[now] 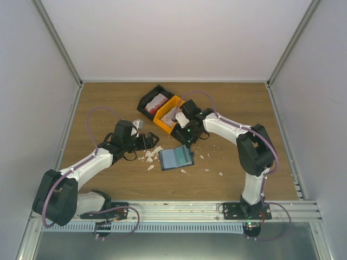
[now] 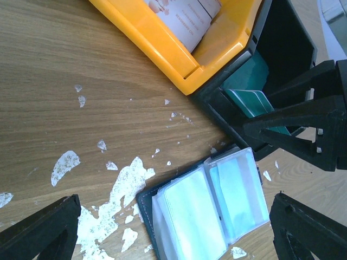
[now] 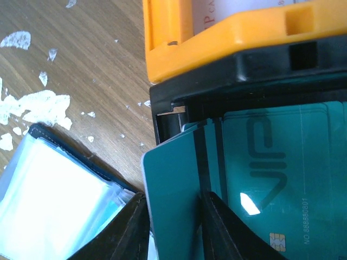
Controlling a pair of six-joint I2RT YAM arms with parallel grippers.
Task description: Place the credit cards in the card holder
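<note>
The card holder (image 1: 176, 157) lies open on the table, its clear sleeves (image 2: 195, 216) facing up. Teal cards (image 3: 276, 173) rest in the black end compartment of the box row. One teal card (image 3: 172, 179) stands tilted up at that compartment's near end, between the fingers of my right gripper. Those fingers (image 2: 293, 116) are part open around it, and a firm grip does not show. My left gripper (image 1: 154, 142) is open and empty, beside the holder's upper left, its fingers (image 2: 40, 230) wide apart.
A yellow box (image 1: 165, 115) with white cards adjoins the black compartment, and a black box (image 1: 154, 101) with reddish cards sits beyond it. White flakes (image 2: 122, 189) are worn patches or scraps on the wood. Table space is clear at far left and right.
</note>
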